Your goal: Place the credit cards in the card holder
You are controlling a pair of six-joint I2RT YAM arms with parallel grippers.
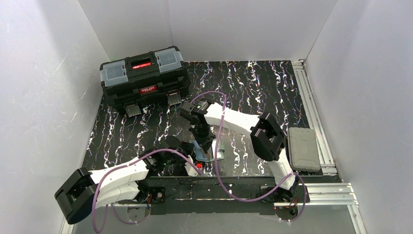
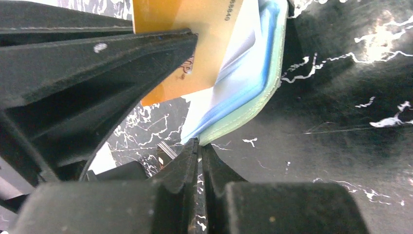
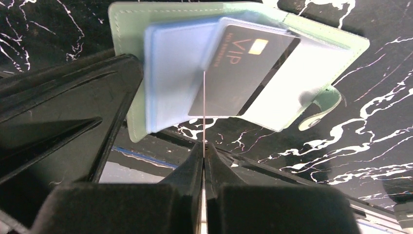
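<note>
The card holder [image 3: 119,31], with a green cover and bluish clear sleeves, lies spread open on the dark table. A dark VIP card [image 3: 238,73] shows in one of its sleeves. Pinched at the holder's edge, my left gripper is shut on the cover and sleeves. My right gripper is shut on an orange card, which appears edge-on as a thin upright line in the right wrist view. That card stands over the sleeves, close to the VIP card. Whether its lower edge has entered a sleeve cannot be told.
A black toolbox [image 1: 143,78] stands at the back left. A grey case [image 1: 304,148] sits at the right side. The holder's snap strap [image 3: 321,108] sticks out beyond its right edge. Open table lies behind and right of the holder.
</note>
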